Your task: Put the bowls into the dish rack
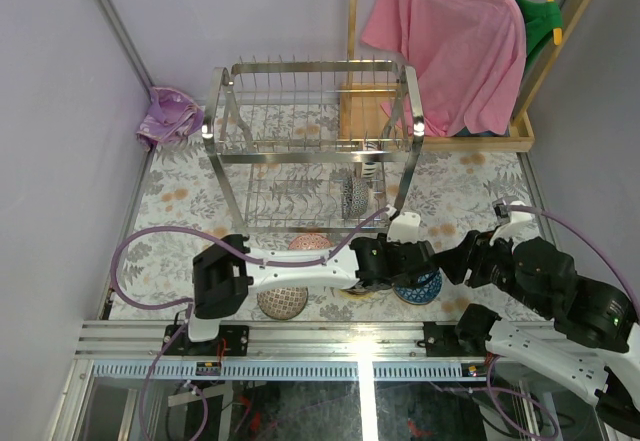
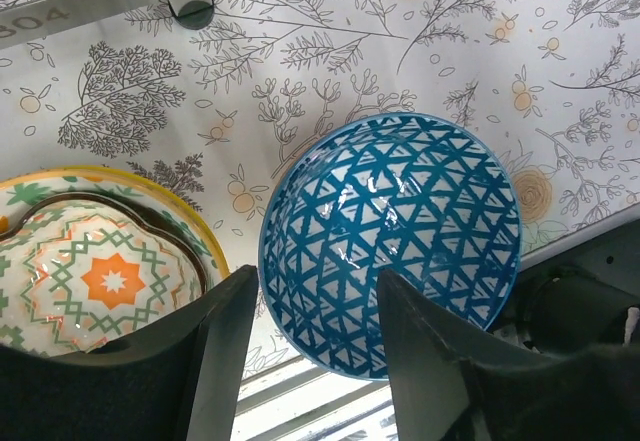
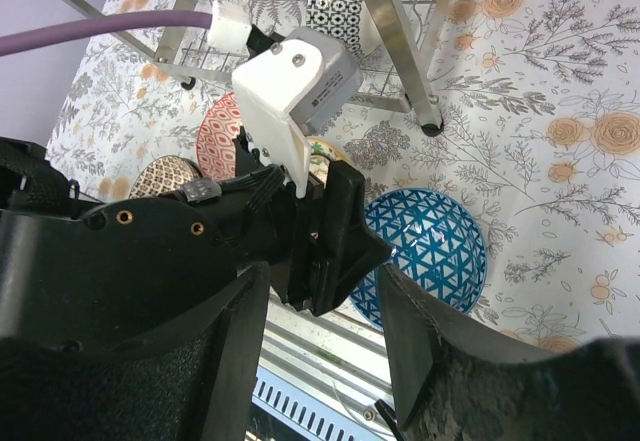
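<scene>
A blue triangle-patterned bowl (image 1: 418, 291) (image 2: 390, 221) (image 3: 430, 241) lies on the mat before the dish rack (image 1: 310, 149). My left gripper (image 1: 420, 259) is over it, fingers apart and empty. My right gripper (image 1: 460, 261) is to its right and above, also parted and empty. A yellow-rimmed patterned bowl (image 2: 100, 281) lies left of the blue one. A red bowl (image 1: 308, 242) and a brown bowl (image 1: 283, 304) are partly behind the left arm. A black-and-white bowl (image 1: 354, 196) stands in the rack's lower level.
The wooden clothes stand (image 1: 480, 143) with pink and green shirts is at back right, a purple cloth bag (image 1: 170, 119) at back left. The mat is clear right of the rack. A metal rail (image 1: 300, 331) runs along the front edge.
</scene>
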